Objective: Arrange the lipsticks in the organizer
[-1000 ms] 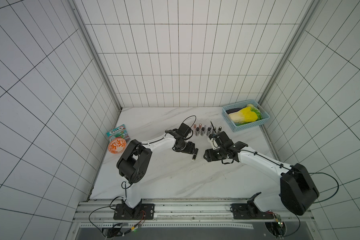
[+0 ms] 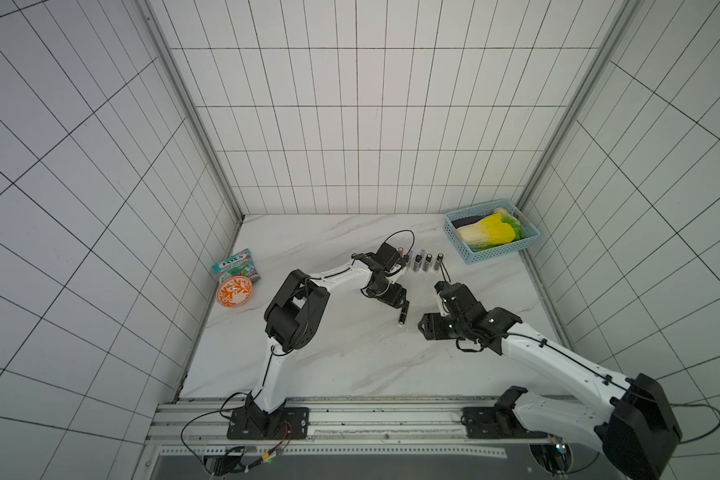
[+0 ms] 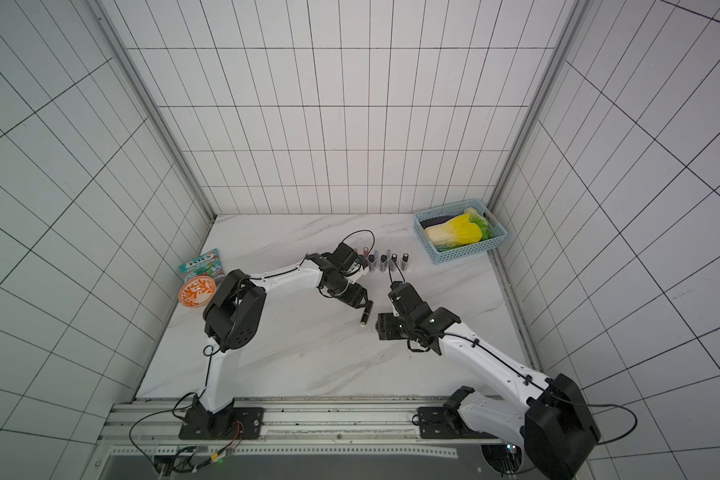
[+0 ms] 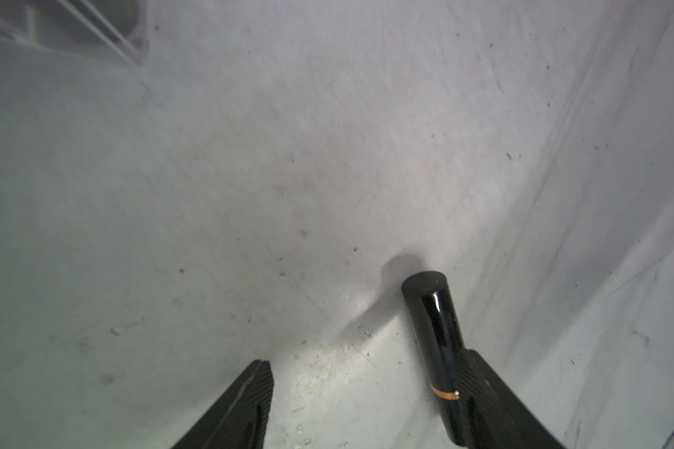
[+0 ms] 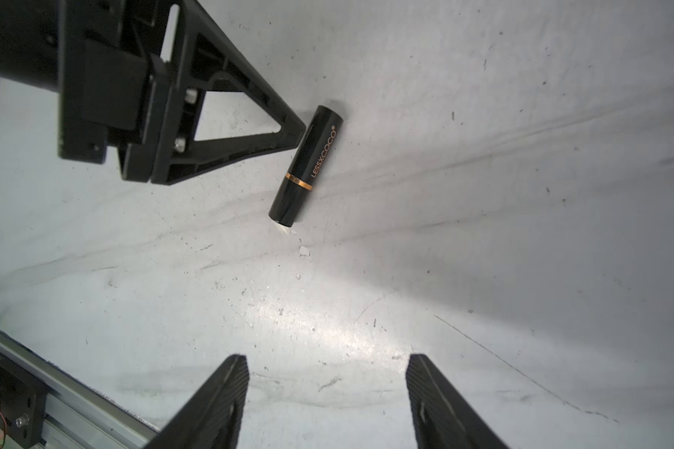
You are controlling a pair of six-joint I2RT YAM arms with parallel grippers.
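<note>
A black lipstick with a gold band (image 2: 404, 313) (image 3: 366, 313) (image 4: 432, 321) (image 5: 313, 149) lies on its side on the marble table. My left gripper (image 2: 397, 299) is open just over it, the lipstick by one fingertip and nothing held. My right gripper (image 2: 429, 325) stands apart, to the right of the lipstick, its fingers parted with nothing between them. The clear organizer (image 2: 420, 261) (image 4: 82, 26) with several upright lipsticks stands behind, partly hidden by my left arm.
A blue basket of vegetables (image 2: 473, 253) sits at the back right. An orange-patterned round item (image 2: 234, 291) and a packet (image 2: 230, 264) lie at the left edge. The front of the table is mostly clear.
My left gripper has moved right and slightly forward. My right gripper has moved toward the front. The loose lipstick has shifted slightly right and toward the front.
</note>
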